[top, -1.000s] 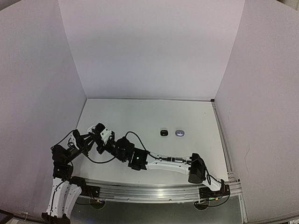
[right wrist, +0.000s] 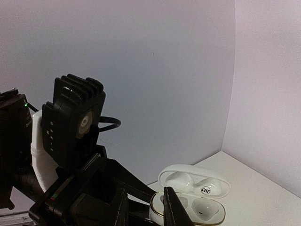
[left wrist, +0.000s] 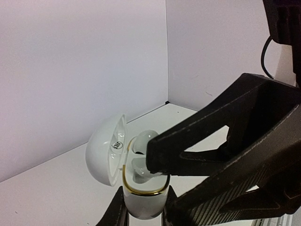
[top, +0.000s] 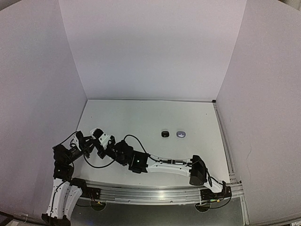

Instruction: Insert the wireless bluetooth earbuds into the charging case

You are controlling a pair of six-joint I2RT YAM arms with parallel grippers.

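Note:
The white charging case (left wrist: 146, 205), with a gold rim, is upright with its lid (left wrist: 101, 153) open. My left gripper is shut on the case, one finger on each side. Two rounded white forms that look like earbuds show in the case's slots; the right wrist view leaves unclear how deep they sit. My right gripper reaches in over the near end of the case, its fingers (right wrist: 172, 207) apart with no earbud visible between them. From above, both grippers meet at the table's left, hiding most of the case.
A small black object (top: 165, 134) and a round lavender-grey one (top: 181, 134) lie on the right half of the white table (top: 141, 113). The right arm spans the table's front. Behind it the table is clear except for those two objects, and walls enclose the sides and back.
The right gripper's wrist has shifted slightly left and toward the table's front. The left arm has moved only a little; the two objects on the table have stayed put.

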